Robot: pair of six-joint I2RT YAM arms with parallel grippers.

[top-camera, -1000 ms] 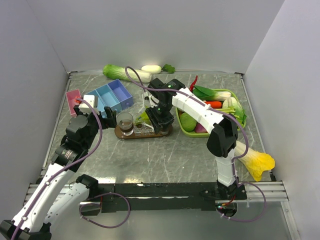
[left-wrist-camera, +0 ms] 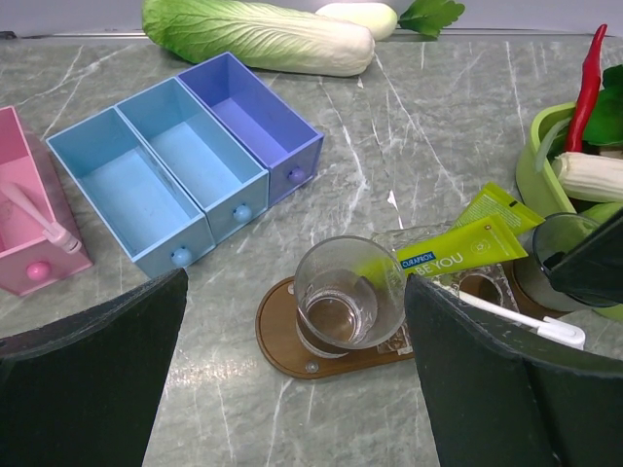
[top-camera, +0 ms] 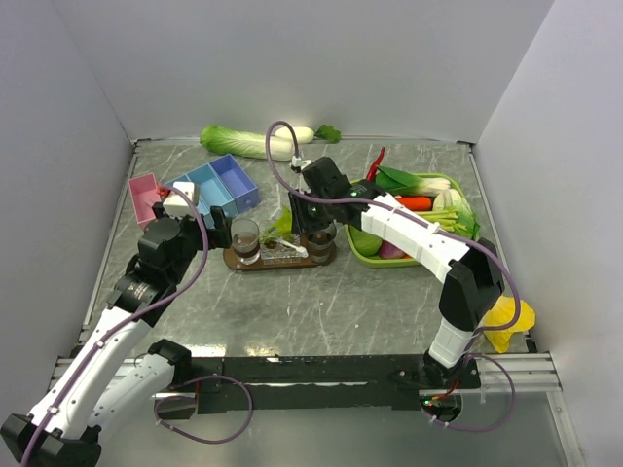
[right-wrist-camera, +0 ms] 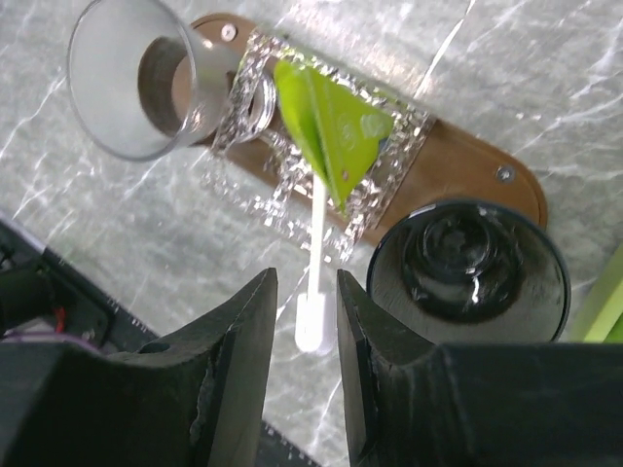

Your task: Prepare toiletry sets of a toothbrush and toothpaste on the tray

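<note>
A wooden tray holds a clear glass, a dark cup, and a clear holder with green toothpaste tubes and a white toothbrush. My right gripper is above the brush, between glass and dark cup, its fingers part open with nothing visibly held. My left gripper stands open left of the tray, above the table, empty. Another white toothbrush lies in the pink box.
Blue drawer boxes stand back left, cabbage behind them. A green vegetable basket is right of the tray. The front table is clear except for a yellow object front right.
My right arm has shifted toward the front right, its gripper moving slightly back from its lower position over the tray. The left arm has barely moved.
</note>
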